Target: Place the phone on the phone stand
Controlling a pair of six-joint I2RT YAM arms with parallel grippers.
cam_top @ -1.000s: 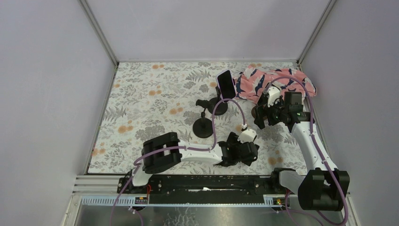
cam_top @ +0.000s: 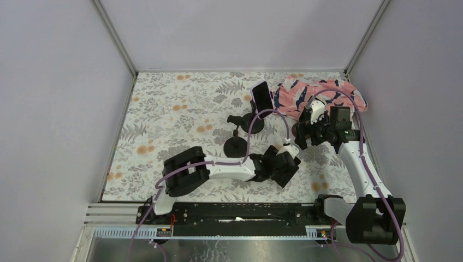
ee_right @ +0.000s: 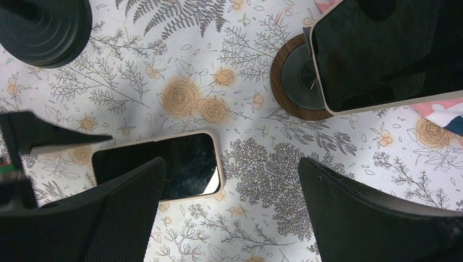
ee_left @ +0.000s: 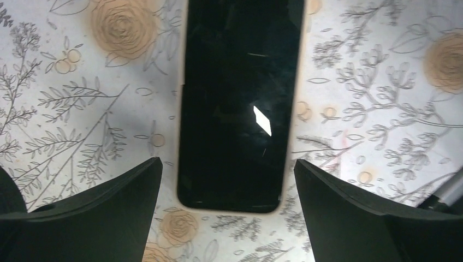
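Note:
A black phone with a pale edge point(ee_left: 235, 120) lies screen up on the floral mat; my open left gripper is over its lower end, one finger either side, nothing held. The right wrist view shows this phone point(ee_right: 185, 158) too, with my open, empty right gripper above the mat. Black round-based stands stand near the centre point(cam_top: 235, 146) and behind it point(cam_top: 253, 124), the rear one with a device point(cam_top: 262, 97) on it. Another device point(ee_right: 387, 52) rests on a stand with a wooden-rimmed base point(ee_right: 281, 82), beside my right gripper.
A crumpled pink patterned cloth point(cam_top: 295, 95) lies at the back right. The left half of the mat point(cam_top: 164, 114) is clear. Pale walls enclose the workspace on the sides and back.
My left gripper has shifted slightly toward the back, uncovering more of the lying phone in the top view. The right arm has not moved.

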